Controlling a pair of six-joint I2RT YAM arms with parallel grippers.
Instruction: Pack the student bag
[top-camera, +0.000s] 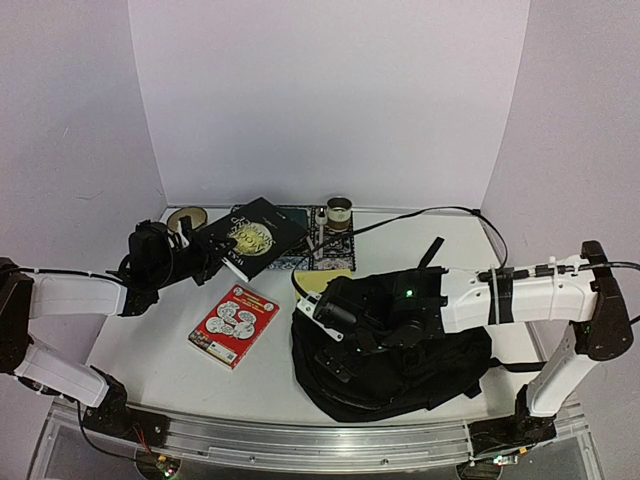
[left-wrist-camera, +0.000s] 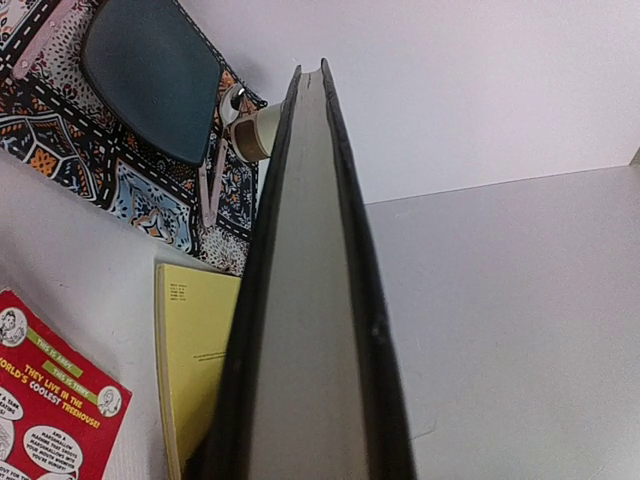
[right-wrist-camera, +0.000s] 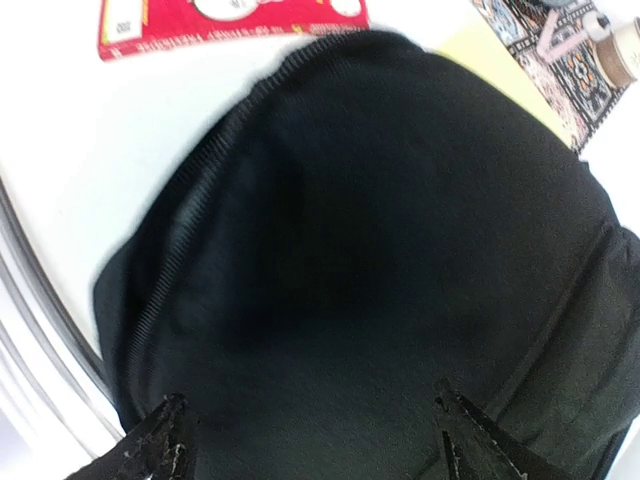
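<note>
A black hardcover book (top-camera: 255, 236) with a yellow round emblem hangs above the table on the left, and my left gripper (top-camera: 222, 256) is shut on its edge. In the left wrist view the book's pale page block (left-wrist-camera: 305, 300) fills the middle, hiding the fingers. The black bag (top-camera: 390, 385) lies on the front right of the table. Over its near-left part, my right gripper stands wide open, with no object between its fingers and the dark fabric behind them. A red book (top-camera: 235, 325) lies flat between the two arms.
A yellow booklet (left-wrist-camera: 200, 350) lies by the bag's far-left corner. Behind it, a patterned cloth (top-camera: 340, 250) carries a dark flat item (left-wrist-camera: 150, 80) and a cup (top-camera: 339, 213). A round container (top-camera: 187, 218) sits back left. My right arm's cable loops over the back right.
</note>
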